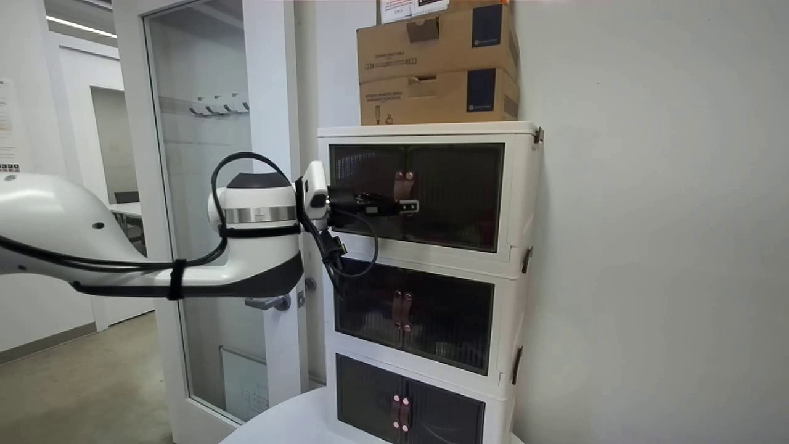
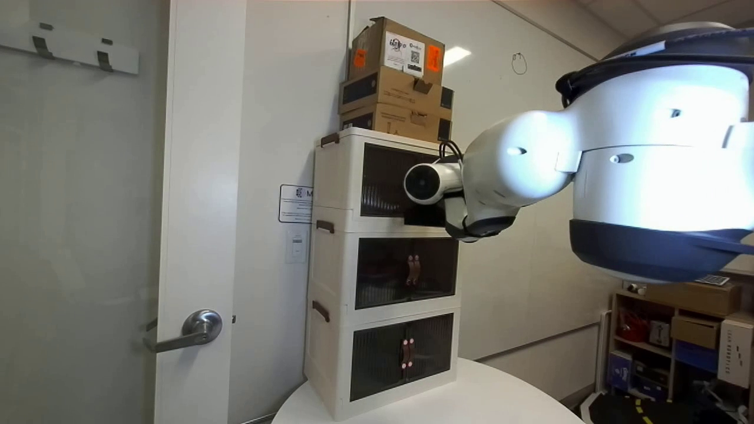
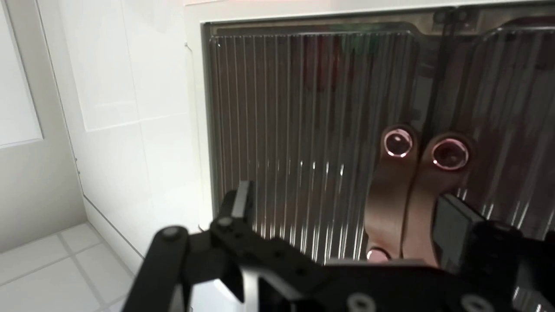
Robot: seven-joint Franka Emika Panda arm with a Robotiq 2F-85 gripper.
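Note:
Two brown strap handles meet at the middle of the top cabinet's dark ribbed doors. In the wrist view the left strap [image 3: 387, 203] and right strap [image 3: 422, 216] hang side by side, held by pinkish studs. My gripper is open, its fingers wide apart in front of the doors. One finger [image 3: 453, 229] is close to the right strap's outer edge; whether they touch I cannot tell. The other finger [image 3: 242, 200] stands well left, over the left door [image 3: 291, 130]. Both doors of the top cabinet [image 1: 521, 185] are closed. Exterior view 2 hides the fingers behind the arm.
Below stand two more closed cabinets, the middle one [image 1: 510, 318] and the bottom one [image 1: 497, 422], on a round white table [image 1: 296, 418]. Cardboard boxes [image 1: 436, 55] are stacked on top. A glass door [image 1: 277, 148] stands left of the stack.

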